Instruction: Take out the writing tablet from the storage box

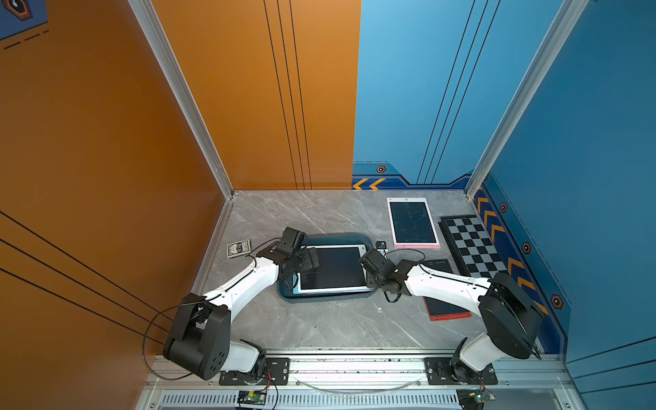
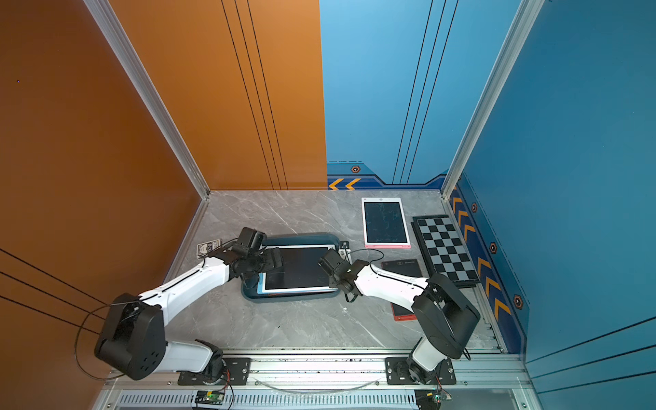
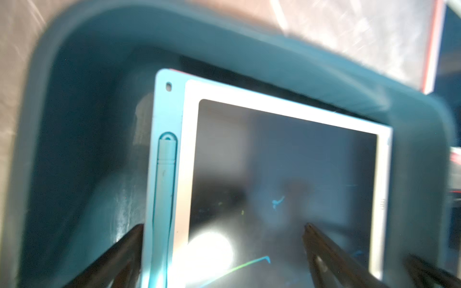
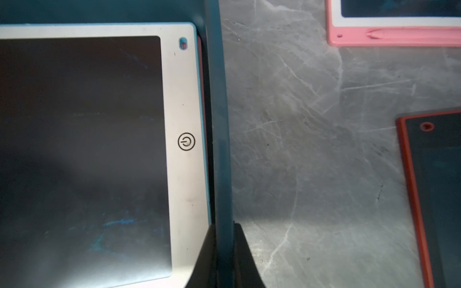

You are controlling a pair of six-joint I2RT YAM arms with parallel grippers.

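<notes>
A writing tablet with a white frame, dark screen and light blue edge lies flat inside the teal storage box. Its power-button side sits close to the right wall in the right wrist view. On that wall's thin rim my right gripper is shut, one finger on each side. Over the tablet's left end my left gripper stands open, its blurred fingers straddling the blue stylus edge and the screen, nothing gripped. A sliver of pink or red shows under the tablet's edge.
To the right lie a pink-edged tablet, a red-edged tablet partly under my right arm, and a checkered board. A small printed card or stack lies left. Bare table runs behind and in front of the box.
</notes>
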